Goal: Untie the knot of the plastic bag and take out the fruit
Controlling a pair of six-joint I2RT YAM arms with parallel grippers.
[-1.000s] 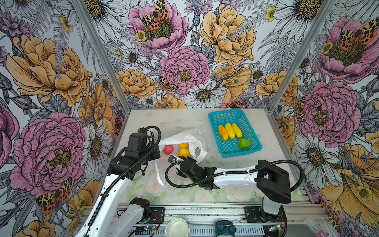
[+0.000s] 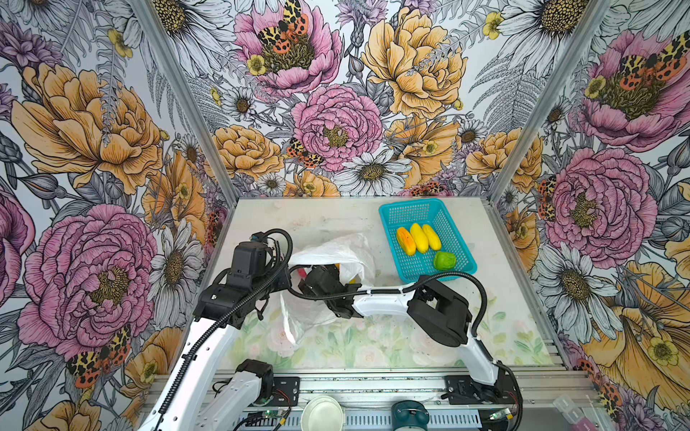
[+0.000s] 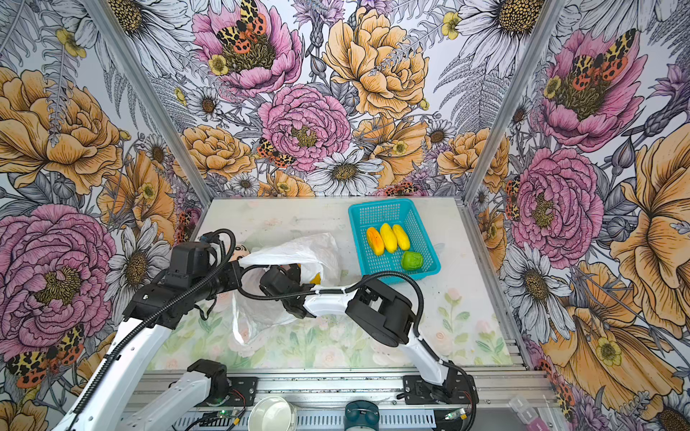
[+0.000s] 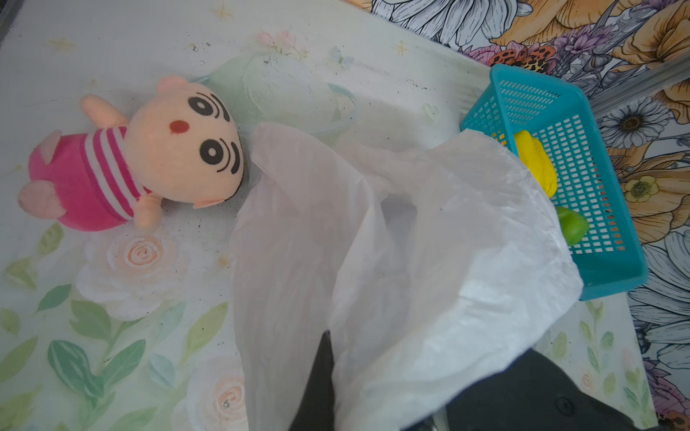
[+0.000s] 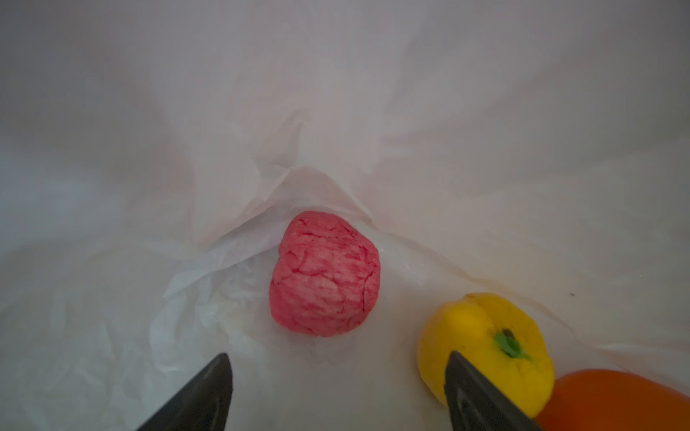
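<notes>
The white plastic bag (image 2: pixel 355 251) lies open on the table left of centre. My left gripper is shut at the bag's edge; the film rises from its dark fingertip (image 4: pixel 322 366), and the other finger is hidden behind the plastic. Inside the bag, my right gripper stands open with nothing between its fingers. Just ahead of it lies a crumpled pinkish-red fruit (image 5: pixel 325 274). A yellow pepper-like fruit (image 5: pixel 488 352) sits by its right fingertip, and an orange one (image 5: pixel 611 403) is partly cut off beside that.
A teal basket (image 2: pixel 470 262) stands to the right, holding three yellow-orange fruits (image 2: pixel 419 237) and a green pepper (image 2: pixel 445 260). A plush doll (image 4: pixel 165 147) lies left of the bag. The table's right side is clear except for the teal basket of fruit.
My right gripper has moved left and forward into the bag's opening and now covers most of the fruit in the top left view. The left arm stays in place.
</notes>
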